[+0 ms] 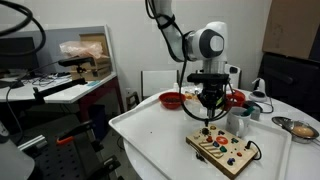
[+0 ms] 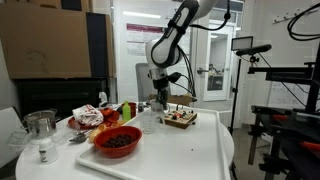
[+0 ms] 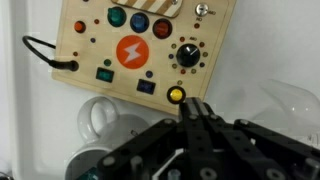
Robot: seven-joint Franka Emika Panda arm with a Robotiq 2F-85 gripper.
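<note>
A light wooden board (image 1: 222, 150) with buttons, knobs and switches lies on the white table. In the wrist view, the board (image 3: 125, 75) carries a red disc with a lightning sign (image 3: 131, 49), a black knob (image 3: 188, 55) and a yellow button (image 3: 177, 95) near its edge. My gripper is shut beside that yellow button, with nothing visible between its fingers. Exterior view 1 places the gripper (image 1: 208, 118) at the board's far left edge. Whether the tips touch the board cannot be told.
A white mug (image 3: 108, 142) stands close to the board and the gripper. Something clear (image 3: 297, 103) lies on the other side. A red bowl (image 2: 119, 141) and several other containers crowd the table's far part. Bare table (image 1: 155, 135) stretches left of the board.
</note>
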